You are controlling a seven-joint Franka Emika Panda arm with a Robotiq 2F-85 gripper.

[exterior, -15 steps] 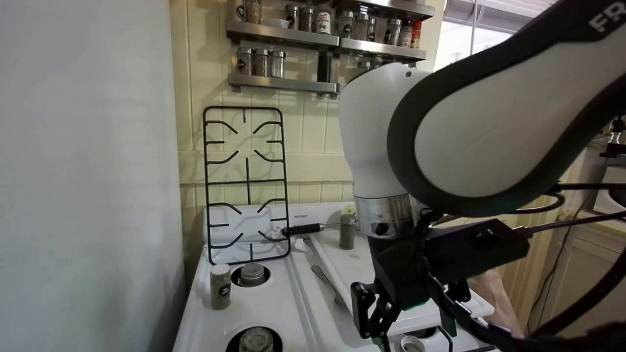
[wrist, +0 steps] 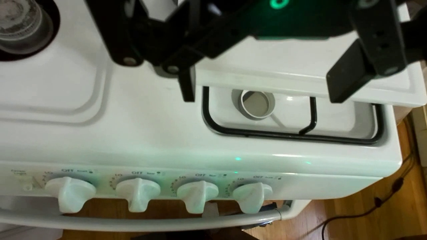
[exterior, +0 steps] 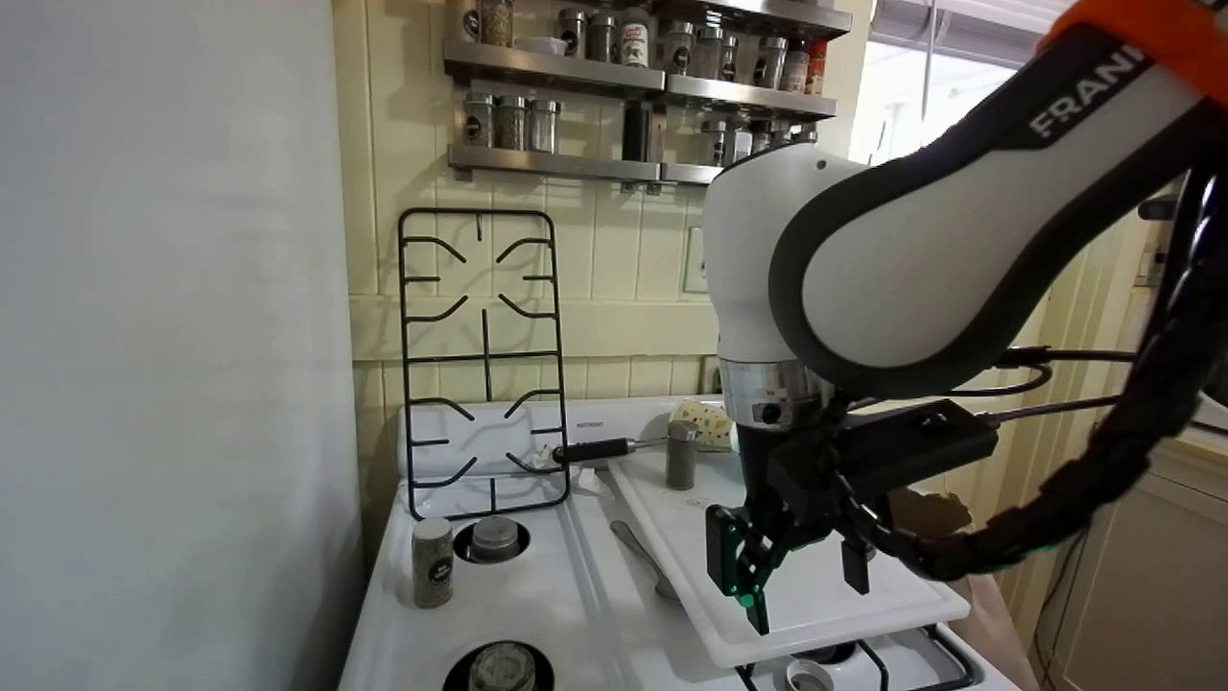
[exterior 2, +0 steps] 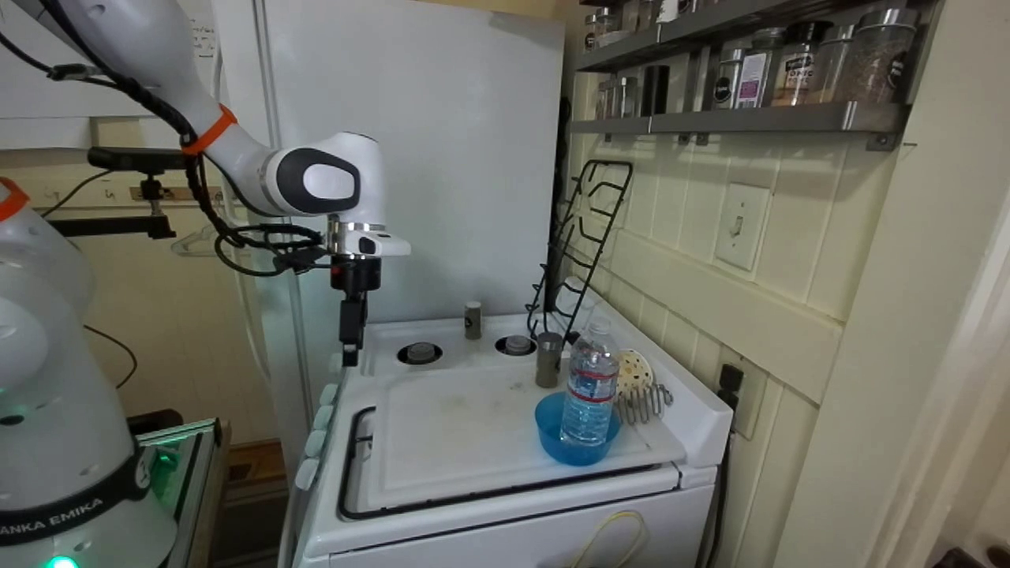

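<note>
My gripper hangs over the front edge of the stove with its fingers wide apart and nothing between them. Below it in the wrist view are the white board (wrist: 288,68) and an uncovered burner with a round ring (wrist: 256,104). On the board's far part stands a spice jar (exterior: 681,459); a second spice jar (exterior: 433,564) is on the bare left side of the stove. A clear water bottle (exterior 2: 591,388) stands in a blue bowl (exterior 2: 551,437) at the back right of the board. In exterior view 1 the arm hides both.
A black grate (exterior: 484,359) leans upright against the wall. A spoon (exterior: 645,560) lies beside the board, and a black-handled utensil (exterior: 594,449) rests at the back. Stove knobs (wrist: 137,192) line the front. Much of the board's middle is clear.
The arm and gripper have moved away from exterior view 1's camera, toward the back of the stove, and appear smaller. The jars, grate and spoon have stayed put.
</note>
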